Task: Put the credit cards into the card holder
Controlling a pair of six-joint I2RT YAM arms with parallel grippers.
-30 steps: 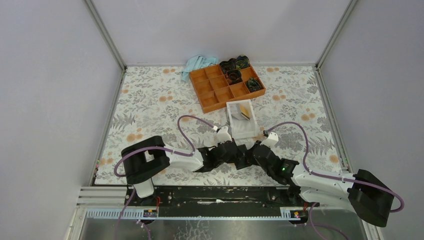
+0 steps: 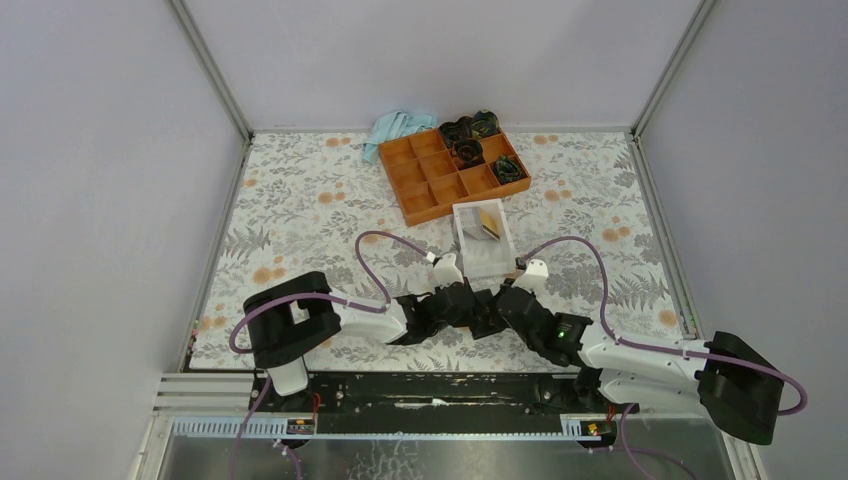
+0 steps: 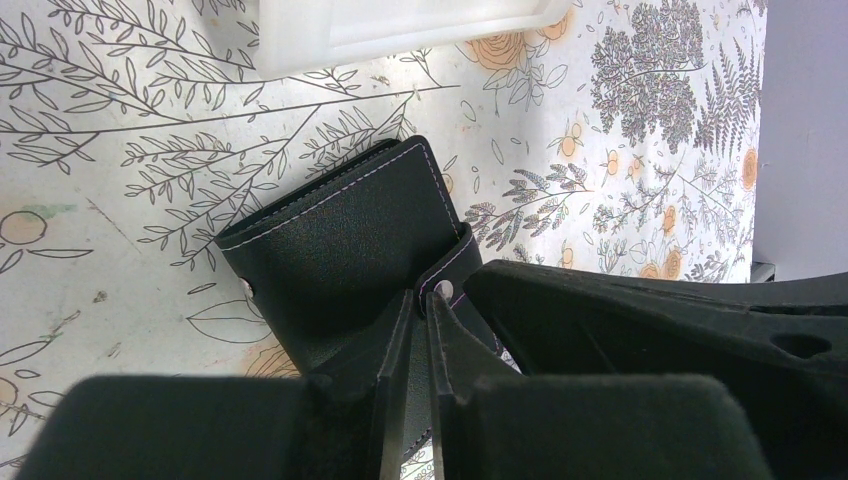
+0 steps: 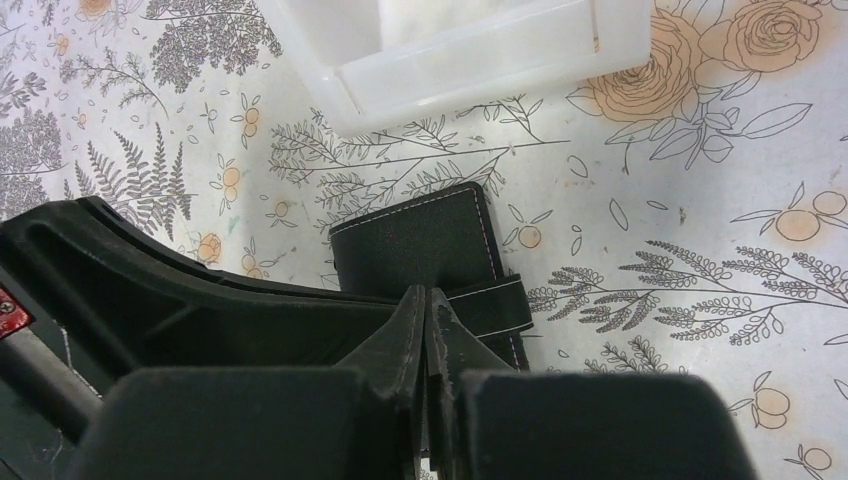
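Observation:
The black card holder [image 2: 484, 316] lies tilted on the table between the two grippers, folded over, with a snap strap [image 3: 447, 264] across its edge. My left gripper is over the strap beside its metal snap, its fingertips a narrow gap apart. Whether they touch the strap is hard to tell. My right gripper is shut at the strap [image 4: 500, 303] on the holder's other side; no object shows between its fingers. Yellowish and pale cards [image 2: 489, 224] lie inside the white tray [image 2: 486, 267].
Just beyond the card holder stands the white tray. Behind it are a wooden compartment box [image 2: 421, 204] with several dark coiled items [image 2: 468, 152] and a light blue cloth [image 2: 398, 125]. The patterned table is clear at both sides.
My right gripper has shifted slightly left, closer to the card holder and the left gripper. The left arm, the holder and the tray look unmoved.

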